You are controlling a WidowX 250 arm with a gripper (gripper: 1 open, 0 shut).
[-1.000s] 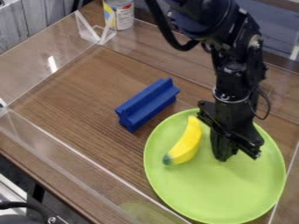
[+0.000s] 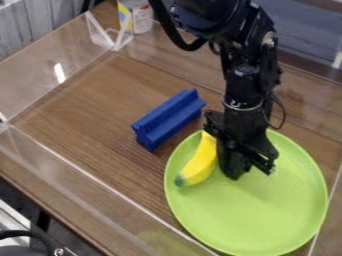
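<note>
A yellow banana (image 2: 197,163) lies on the left part of a large light-green plate (image 2: 261,220). Beside it, over the plate's upper part, my black gripper (image 2: 238,163) reaches down, its fingertips low by the banana's right side. The fingers are dark and overlap, so nothing clear shows between them; the gripper looks shut.
A blue block (image 2: 166,118) lies on the wooden table left of the plate. A can (image 2: 136,17) stands at the back. Clear plastic walls edge the table at the left and front. The table's upper left is clear.
My gripper has shifted slightly left, closer to the banana, and the arm's upper part has tilted a little. The banana looks to be nudged slightly left and upward.
</note>
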